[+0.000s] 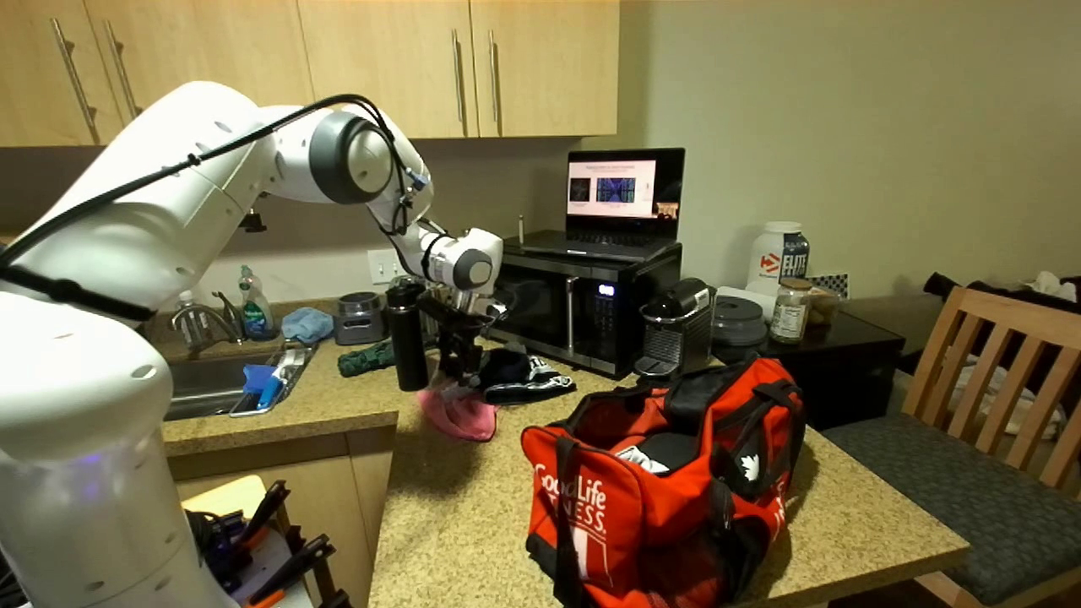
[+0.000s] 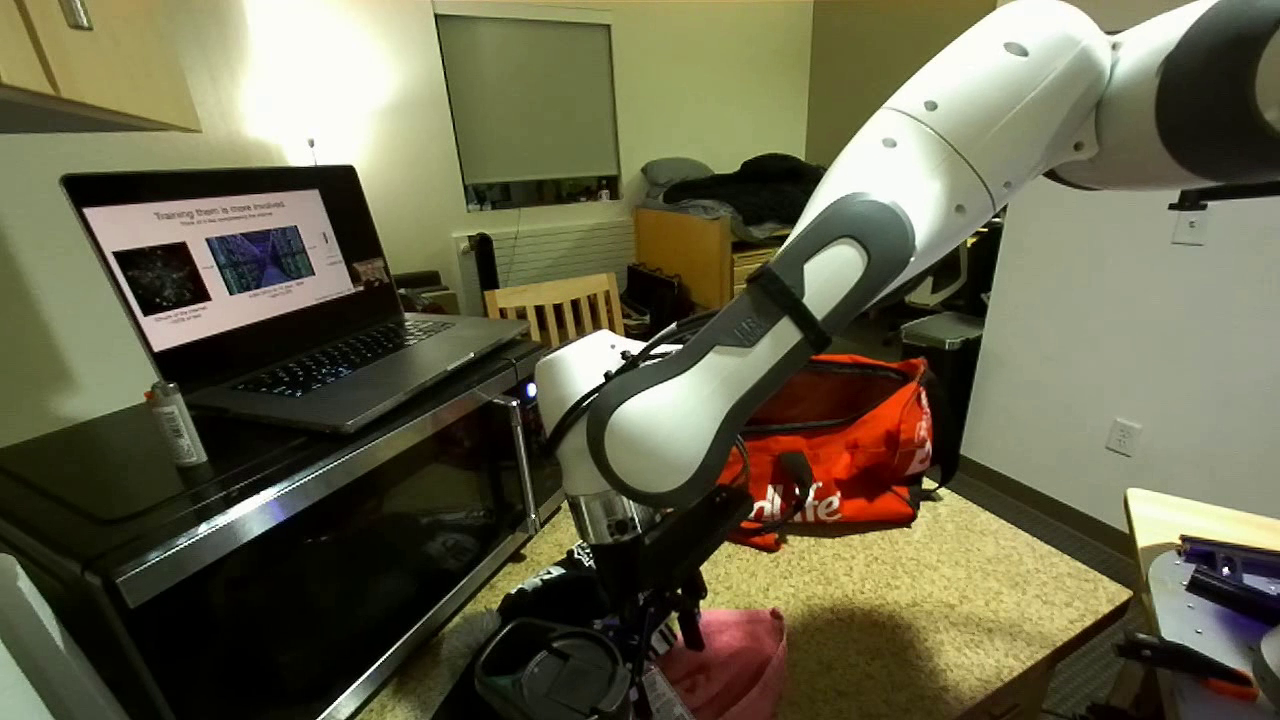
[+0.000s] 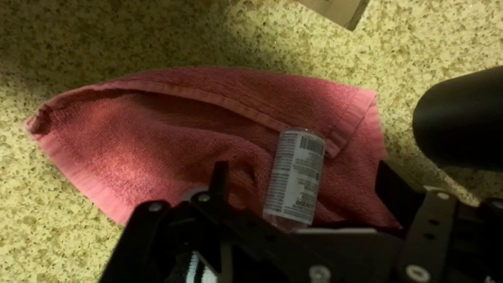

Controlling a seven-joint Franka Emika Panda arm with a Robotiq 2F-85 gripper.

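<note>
A small clear bottle with a white printed label [image 3: 296, 177] lies on the crumpled pink cloth [image 3: 141, 141] on the counter. Over it, my gripper is open; in the wrist view one finger stands left of the bottle and the other to its right, both with a gap. The bottle's lower end is hidden behind the gripper body. In exterior view 1 the gripper [image 1: 461, 375] hangs low above the cloth [image 1: 461, 414], beside a tall black bottle [image 1: 407, 339].
The black bottle stands close by the gripper. Dark clothing [image 1: 522, 377] lies behind it, before the microwave [image 1: 547, 304]. An open red gym bag [image 1: 598, 507] sits on the counter to the right. Bare counter [image 1: 456, 517] lies in front of the cloth.
</note>
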